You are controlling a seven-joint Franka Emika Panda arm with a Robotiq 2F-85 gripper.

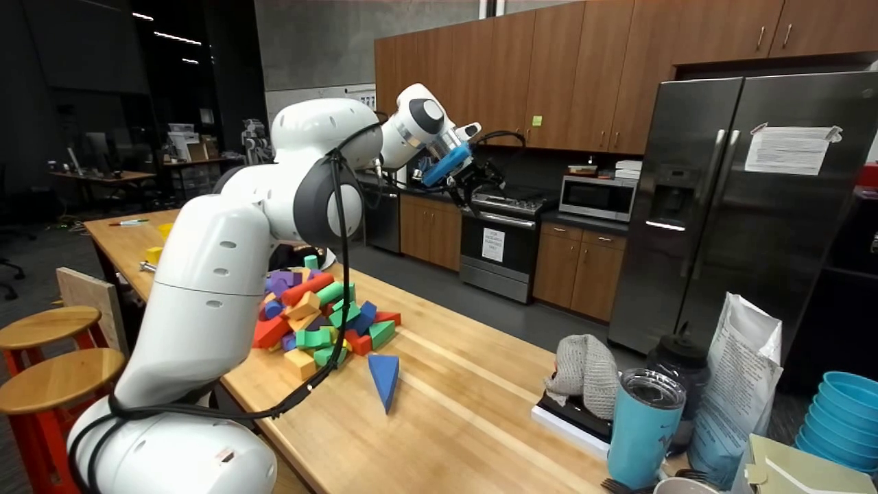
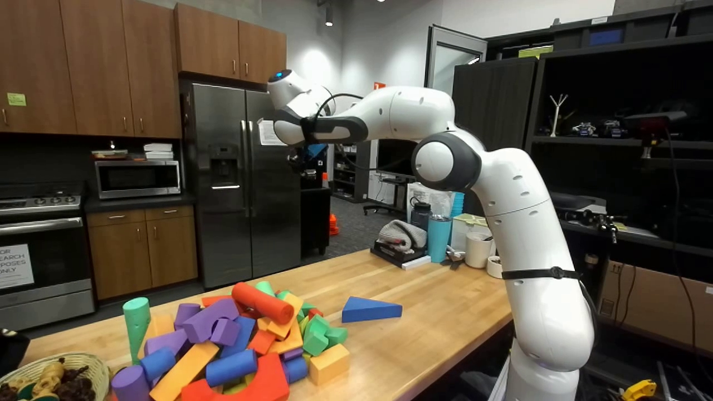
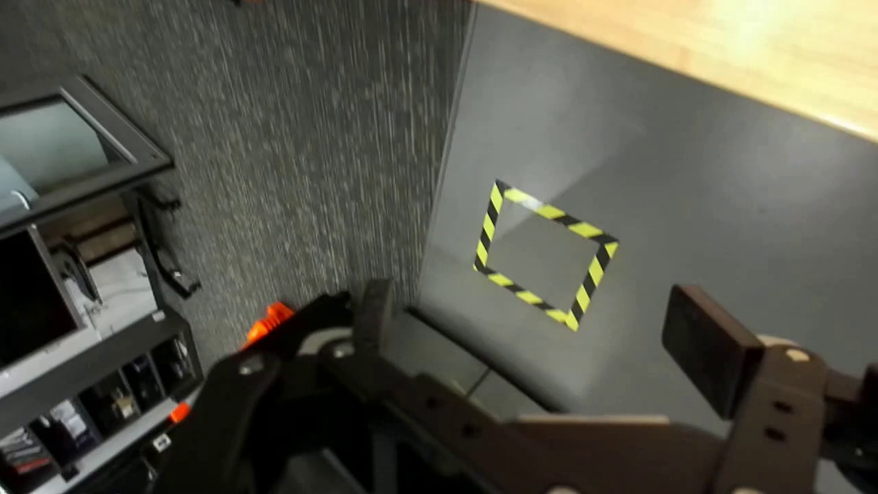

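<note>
My gripper stands open in the wrist view, its two dark finger pads wide apart and only floor visible between them. In exterior view 1 the gripper is raised high, out past the far edge of the table. A heap of coloured blocks lies on the table, in red, green, blue, purple, orange and yellow. Apart from the heap, a blue wedge block lies alone on bare wood.
A grey cloth, a turquoise tumbler, a dark bottle and a white bag crowd one table end. Near the heap's other side is a wicker basket. The table's middle is clear.
</note>
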